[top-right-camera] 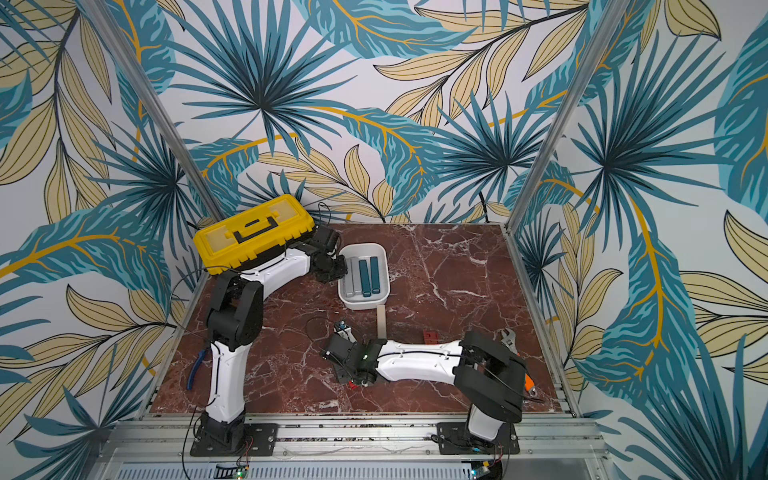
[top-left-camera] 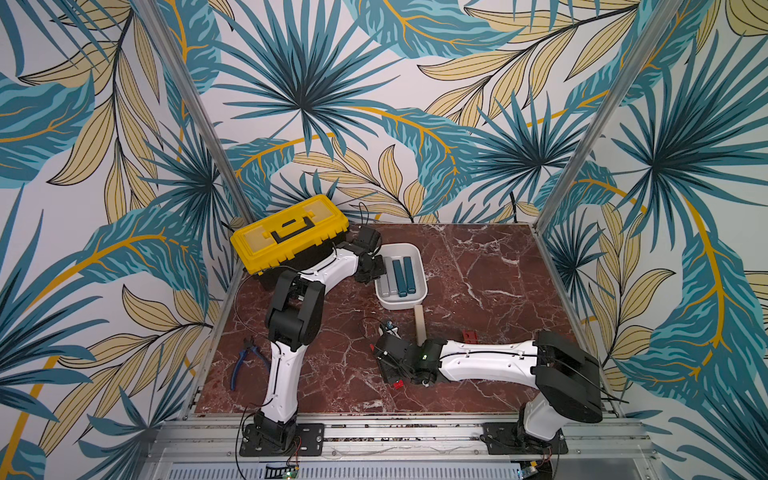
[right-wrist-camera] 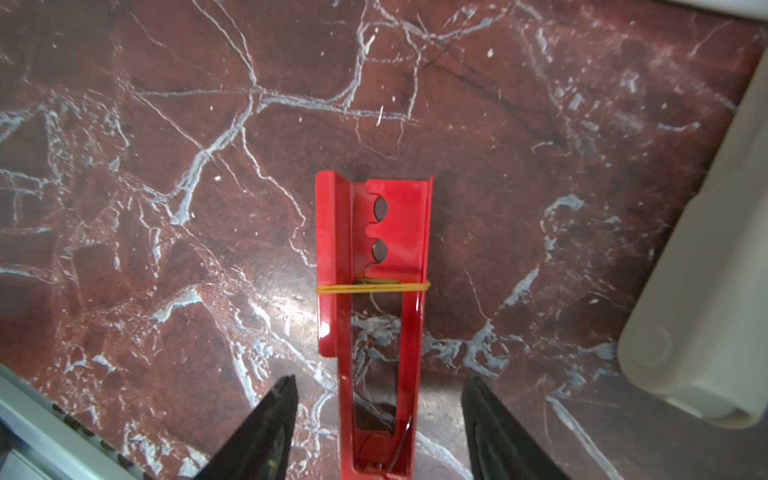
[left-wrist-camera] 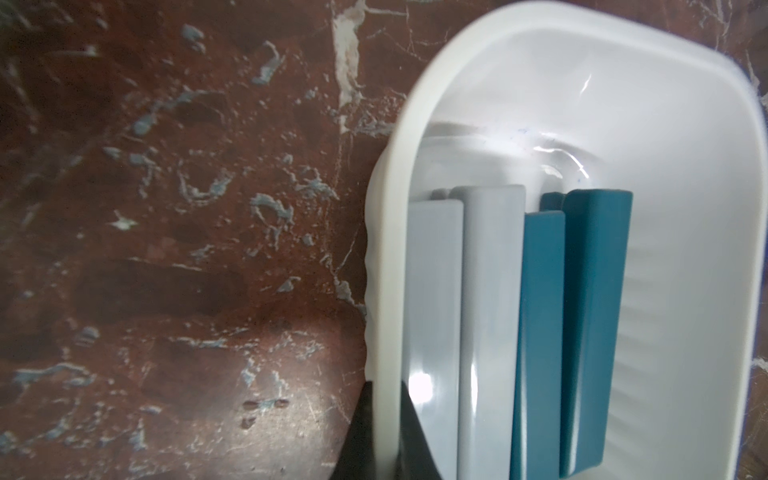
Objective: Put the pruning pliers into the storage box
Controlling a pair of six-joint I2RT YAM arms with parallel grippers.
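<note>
The red pruning pliers (right-wrist-camera: 398, 224), closed with a yellow band round them, lie on the marble table under my right gripper, which is open with its fingers either side of the lower part. My left gripper is shut at the left rim of the white storage box (left-wrist-camera: 688, 136), with the thin rim at its fingertips. The box holds grey bars (left-wrist-camera: 488, 280) and teal bars (left-wrist-camera: 592, 320).
A yellow toolbox (top-left-camera: 288, 220) stands at the back left. Blue pliers (top-left-camera: 240, 360) lie at the front left. A beige piece (top-left-camera: 420, 320) lies just in front of the box. The back right of the table is clear.
</note>
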